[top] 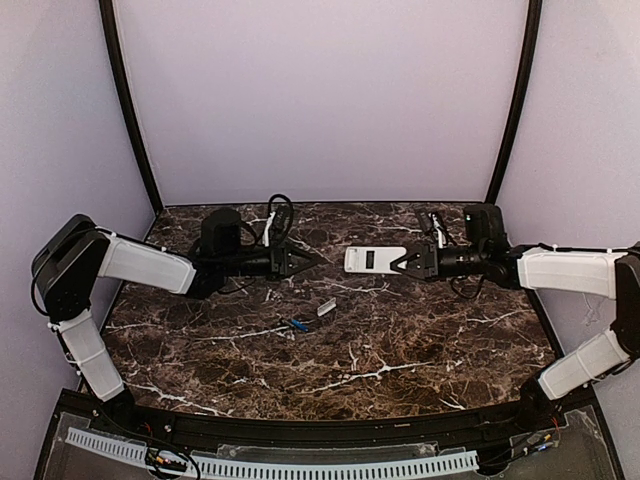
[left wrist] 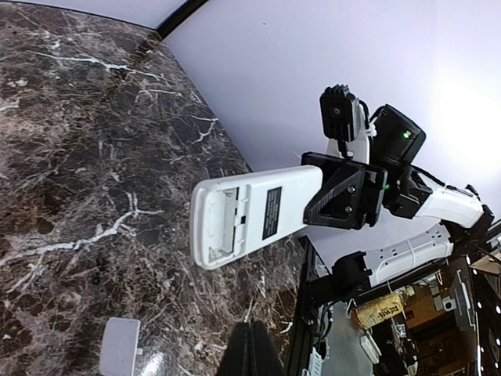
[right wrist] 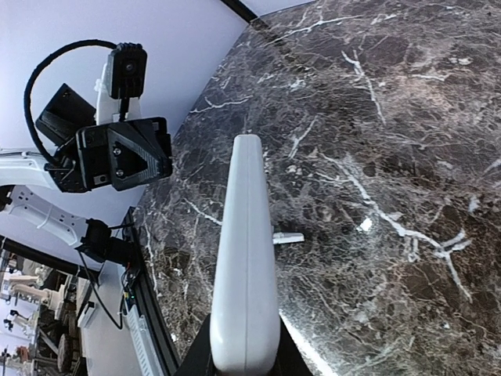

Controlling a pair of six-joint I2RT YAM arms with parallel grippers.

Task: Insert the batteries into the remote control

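Note:
My right gripper (top: 408, 263) is shut on the white remote (top: 365, 260), holding it above the table; in the left wrist view the remote (left wrist: 254, 211) shows an open, empty-looking battery compartment at its near end. My left gripper (top: 308, 262) is shut with nothing between its fingers, a short way left of the remote. A small white cover (top: 326, 307) lies on the table below, also seen as a white piece (left wrist: 119, 345) in the left wrist view. Beside it lie blue batteries (top: 298, 325), small in the top view.
The marble table (top: 360, 350) is clear apart from the small pieces in the middle. Walls stand at the back and both sides, and a dark frame edge (top: 330, 427) runs along the front.

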